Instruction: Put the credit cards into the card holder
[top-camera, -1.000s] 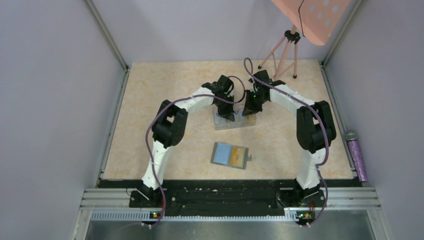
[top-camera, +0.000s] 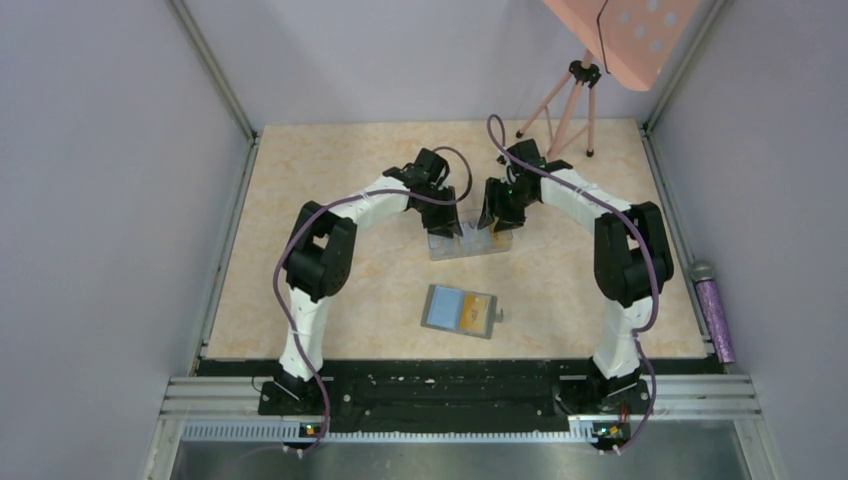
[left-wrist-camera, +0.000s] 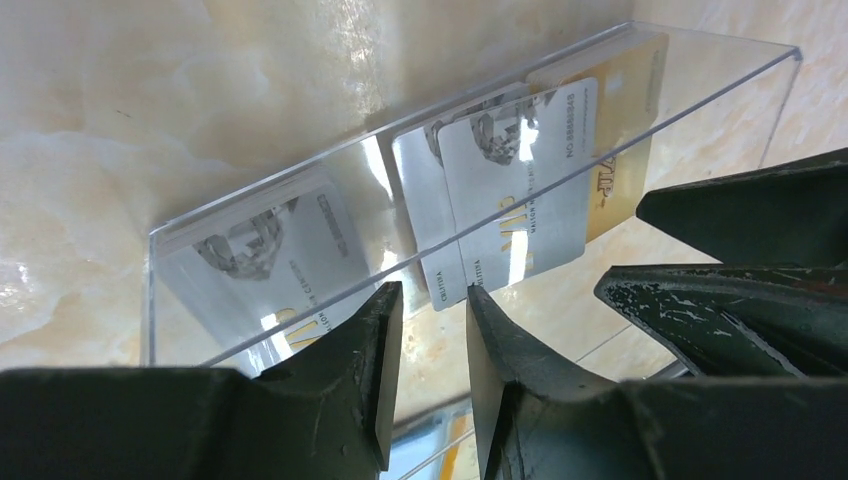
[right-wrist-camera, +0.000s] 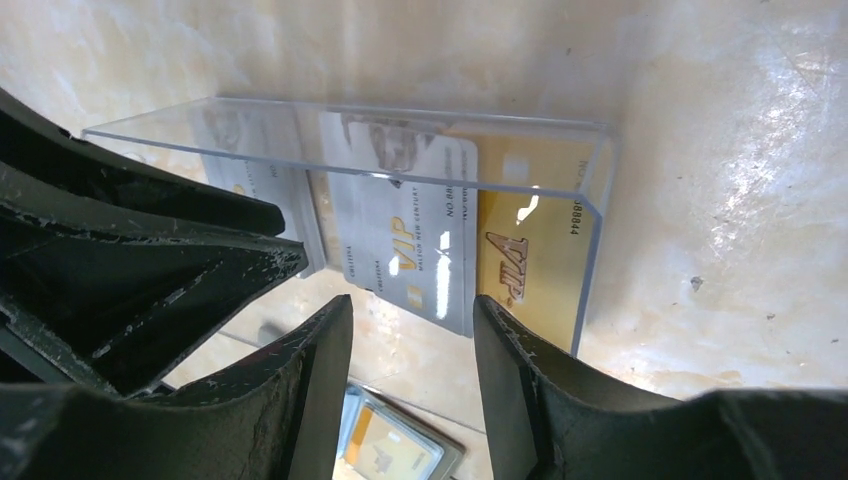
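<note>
A clear acrylic box (top-camera: 470, 253) holds silver and gold cards in side-by-side stacks. In the left wrist view, one silver card (left-wrist-camera: 270, 250) lies at the box's left end. Two overlapping silver cards (left-wrist-camera: 520, 180), askew to each other, fill the middle, with a gold card (left-wrist-camera: 630, 110) at the right. My left gripper is open over the box's near side, between the left and middle silver cards. Above the right part, by the middle silver and gold (right-wrist-camera: 545, 265) stacks, my right gripper stands open, its fingers empty.
A flat grey-edged case (top-camera: 425, 308) with a blue and a gold panel lies nearer the front edge. The two grippers are close together over the box. Bare table spreads at both sides; a pink tripod (top-camera: 570, 110) stands at the back right.
My left gripper has moved left along the box, away from the right one. The right arm has shifted only slightly. The acrylic box and the grey-edged case lie where they were.
</note>
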